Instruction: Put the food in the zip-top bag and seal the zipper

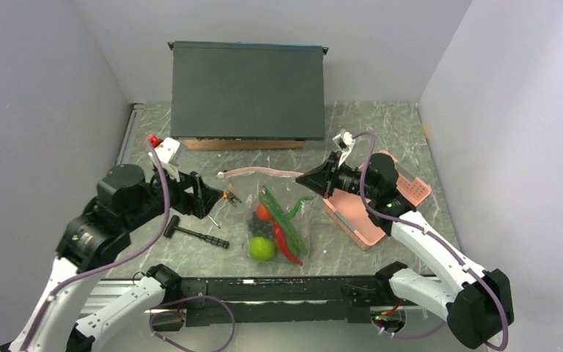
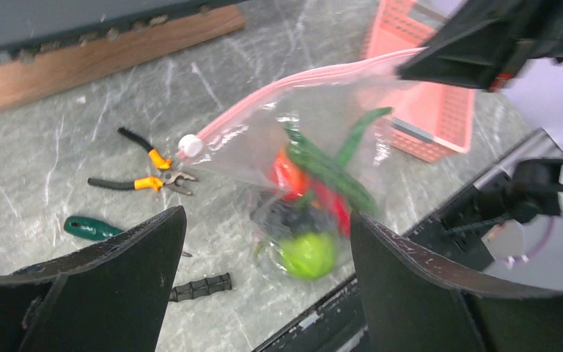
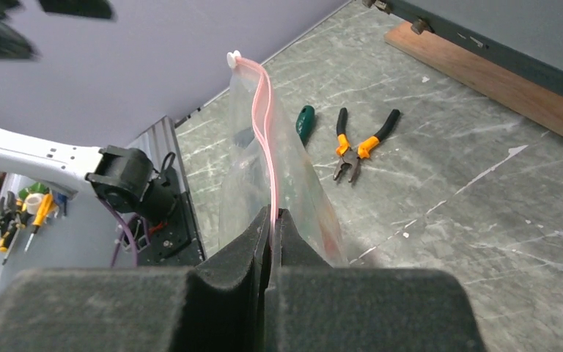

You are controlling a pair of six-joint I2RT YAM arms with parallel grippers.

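Observation:
The clear zip top bag (image 1: 277,214) stands with the green apple (image 1: 262,248), red chili pepper (image 1: 290,246), cucumber (image 1: 281,221), a round red-orange item (image 1: 263,212) and dark grapes inside. Its pink zipper edge (image 2: 278,82) runs from my right gripper (image 1: 306,177) to a white slider (image 2: 190,144) at the free left end. In the right wrist view the fingertips (image 3: 258,242) are shut on that pink edge. My left gripper is open, left of the slider, with nothing between its fingers and a gap to the bag in the top view.
Orange-handled pliers (image 2: 167,174), a green-handled screwdriver (image 2: 92,228) and a black hammer (image 1: 196,234) lie left of the bag. A pink basket (image 1: 363,227) stands at right under my right arm. A dark panel (image 1: 249,92) closes off the back.

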